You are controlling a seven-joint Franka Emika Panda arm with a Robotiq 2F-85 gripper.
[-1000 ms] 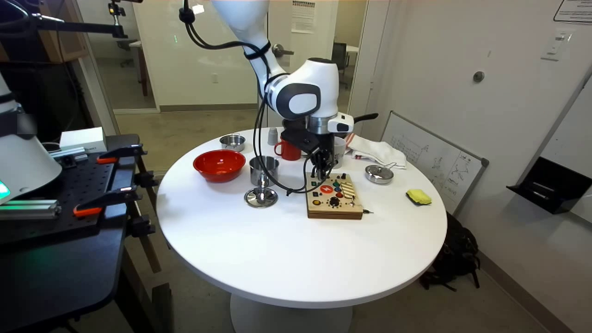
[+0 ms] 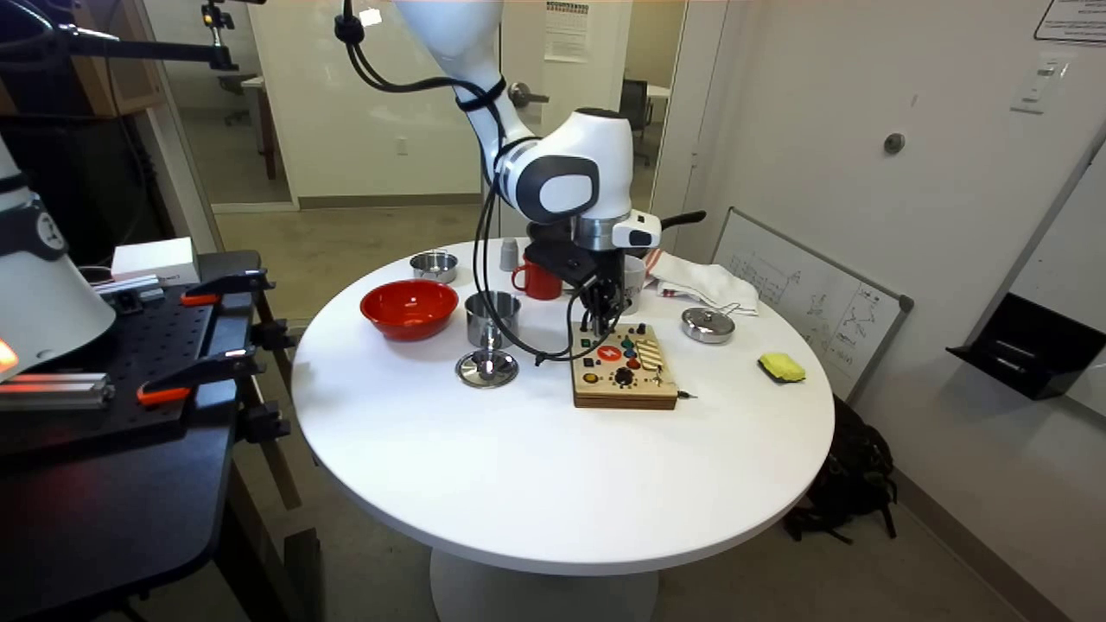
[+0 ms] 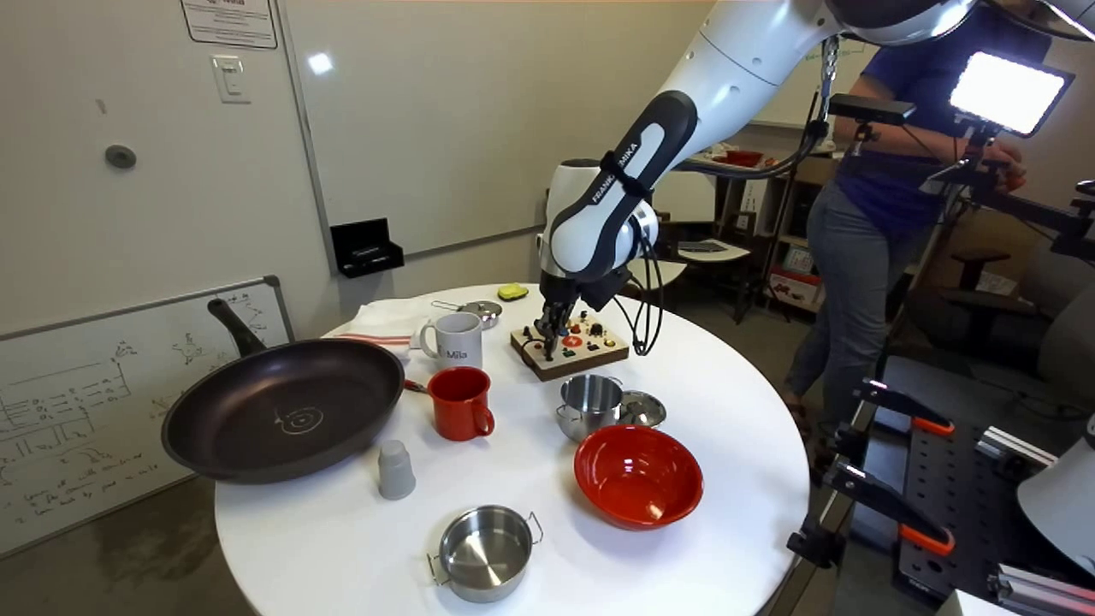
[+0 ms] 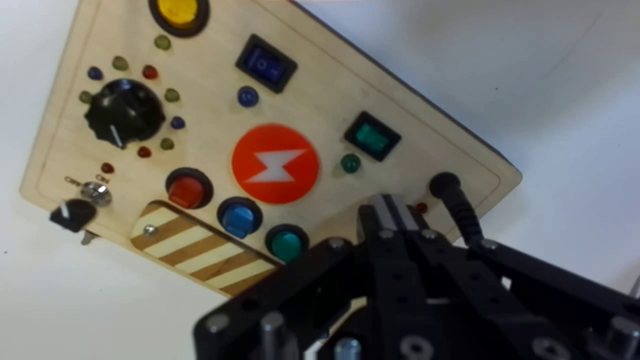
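Note:
A wooden switch board (image 2: 624, 394) with knobs, coloured buttons, rocker switches and a red lightning disc (image 4: 275, 164) lies on the round white table. My gripper points down over one end of it, its fingers close together. The fingers look shut, and whatever may be between the fingertips is hidden. In the wrist view, a black plug (image 4: 445, 185) stands on the board beside the fingers, and its cable runs back past them. A green rocker switch (image 4: 372, 136) and a green button (image 4: 286, 244) are near the fingertips, clear of them.
Around the board stand a steel pot (image 3: 590, 404), a red bowl (image 3: 638, 476), a red mug (image 3: 459, 401), a white mug (image 3: 458, 339) and a lidded pan (image 2: 708, 325). A large black frying pan (image 3: 287, 400) sits farther off. The table's front half (image 2: 560, 477) is bare.
The arm, gripper and board keep the same place. The light on the white base at the far left has turned from green to orange-red.

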